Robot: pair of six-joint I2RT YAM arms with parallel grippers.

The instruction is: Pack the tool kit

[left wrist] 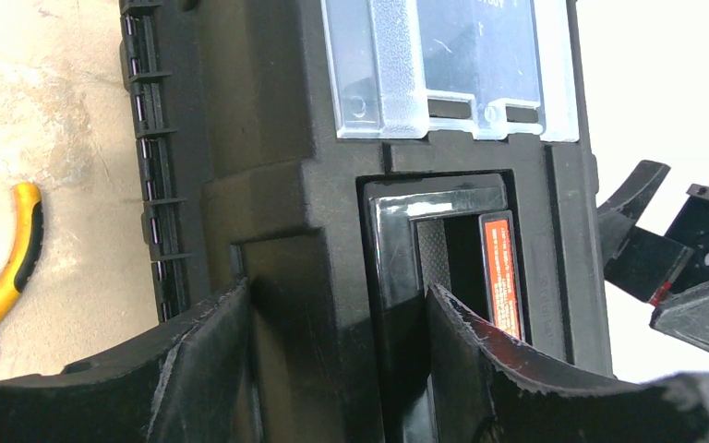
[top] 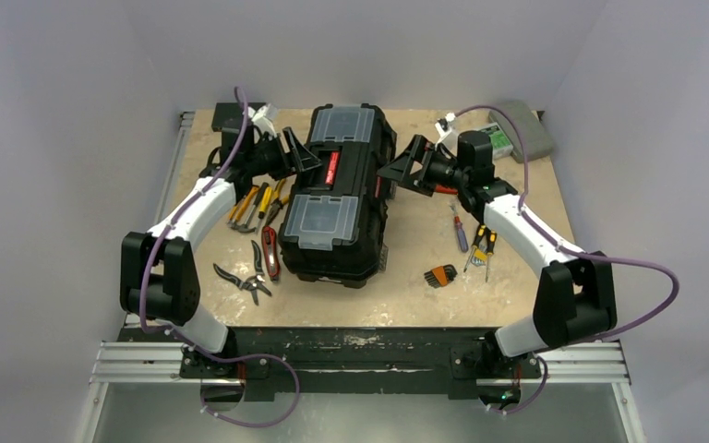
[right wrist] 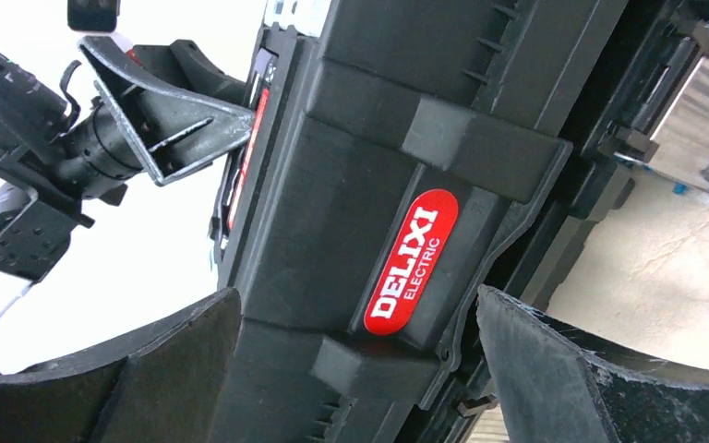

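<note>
The black tool box (top: 340,254), its lid down, stands lengthwise mid-table, with clear organiser covers on top. My left gripper (top: 306,156) is shut on the lid's upper edge, beside the handle recess: one finger (left wrist: 210,355) rests on the outer side and the other (left wrist: 466,360) reaches into the recess. On the opposite side of the box, my right gripper (top: 394,170) stands open. In the right wrist view, its fingers (right wrist: 171,369) flank the front latch with the red DELIXI label (right wrist: 413,262); nothing is held there, and contact with the box cannot be told.
Left of the box lie a hammer and pliers (top: 263,208), a red utility knife (top: 270,254) and pruning shears (top: 242,281). To the right are a screwdriver (top: 460,228), yellow-black pliers (top: 483,245) and a hex key set (top: 440,275). A grey case (top: 522,129) sits behind.
</note>
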